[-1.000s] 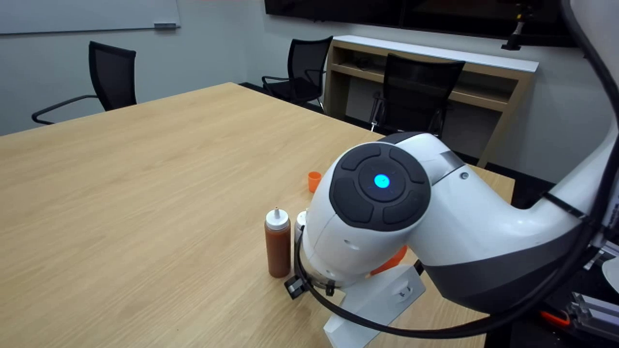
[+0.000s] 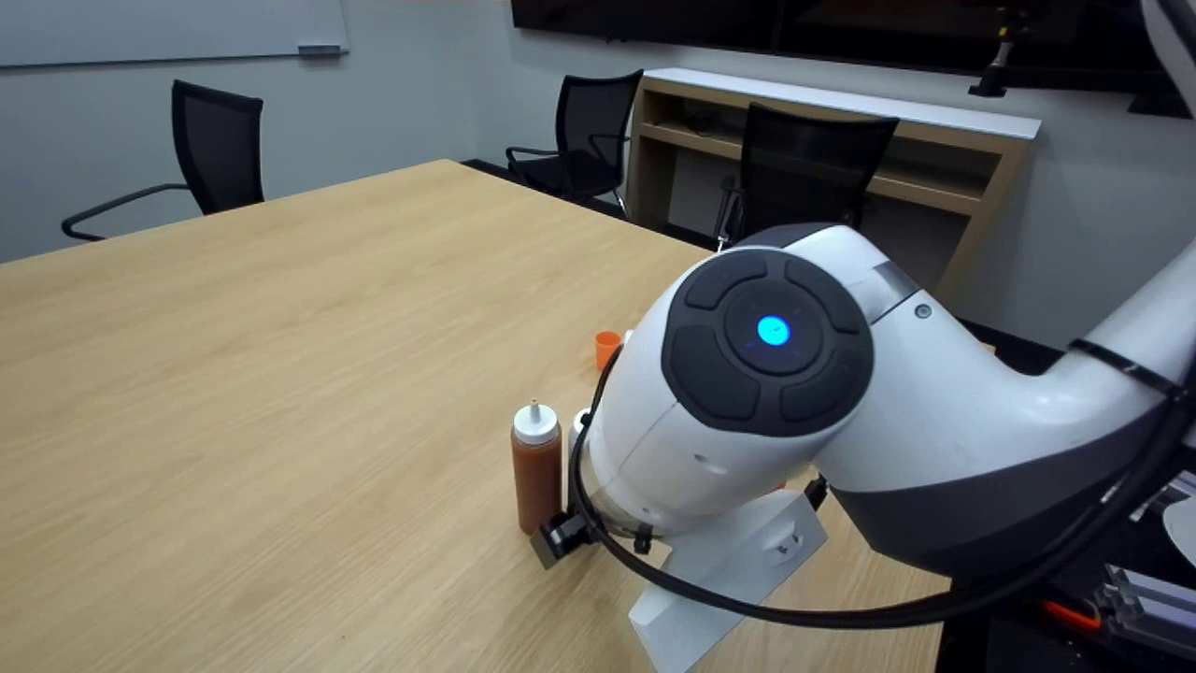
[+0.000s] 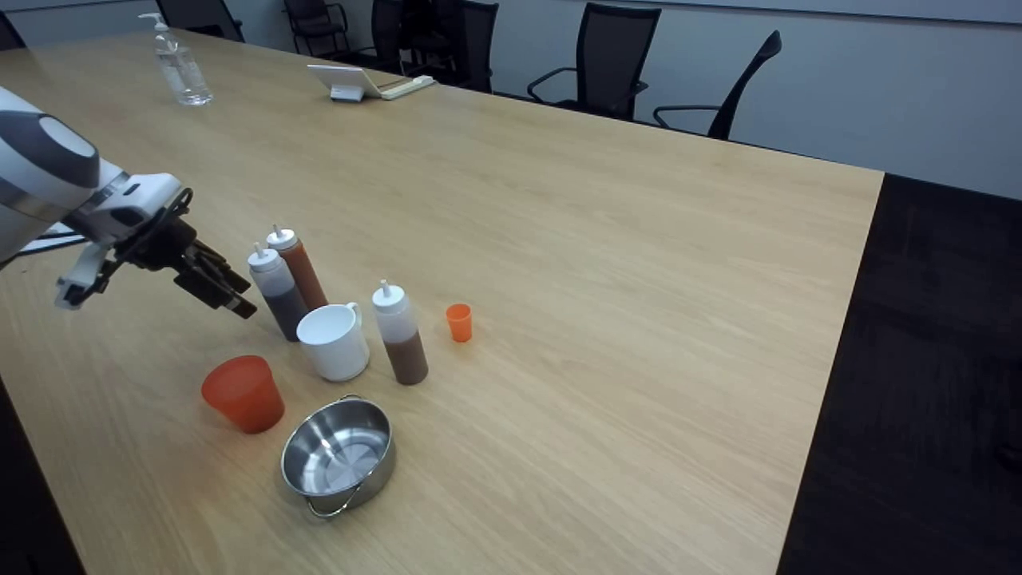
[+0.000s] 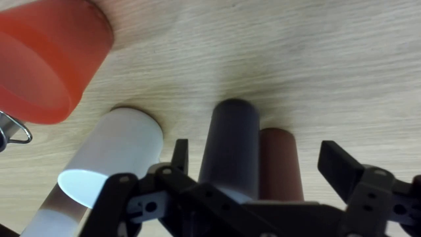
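Observation:
My gripper is open, its fingers spread wide to either side of two sauce bottles in the wrist view. Between those fingers appear the dark sauce bottle (image 4: pixel 233 146) and, just right of it, the red-brown sauce bottle (image 4: pixel 279 164). In exterior view 2 both bottles stand upright side by side, the dark bottle (image 3: pixel 279 293) nearer the gripper (image 3: pixel 239 295) and the red-brown bottle (image 3: pixel 303 272) behind it. A small gap shows there between fingertips and bottles. Exterior view 1 shows the red-brown bottle (image 2: pixel 538 477); the arm mostly hides the dark one.
Close to the bottles stand a white mug (image 3: pixel 335 346), a third squeeze bottle (image 3: pixel 400 335), a red cup (image 3: pixel 245 393) and a steel pot (image 3: pixel 381 469). A small orange cup (image 3: pixel 461 324) sits farther right. Table space beyond is clear.
In exterior view 1 the wrist has shifted slightly up and right, while the visible gripper finger has moved left and slightly up, closer to the red-brown bottle. That bottle stays in place.

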